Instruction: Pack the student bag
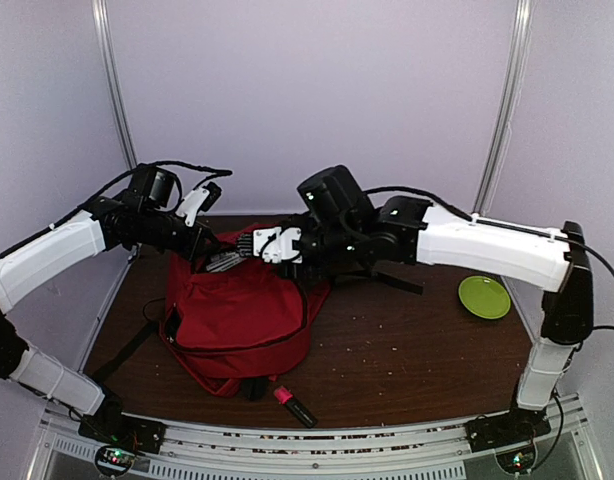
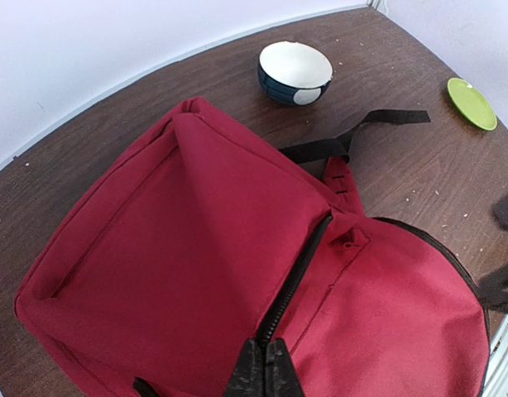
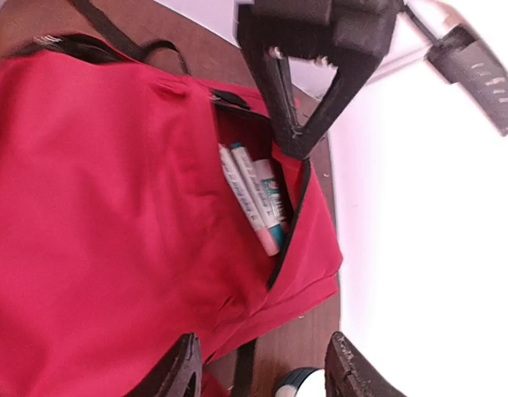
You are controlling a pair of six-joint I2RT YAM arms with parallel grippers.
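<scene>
The red backpack lies on the table with its top compartment partly open. My left gripper is shut on the zipper edge of the bag, holding it up. Inside the opening, the right wrist view shows a white marker, a second white marker beside it and a white-and-green tube. Above the bag my right gripper stands open, with nothing between its fingers. A black tube with a pink cap lies in front of the bag.
A dark blue and white bowl stands behind the bag, hidden by the right arm in the top view. The green plate lies at the right. Bare table stretches between bag and plate. A black strap trails off the bag.
</scene>
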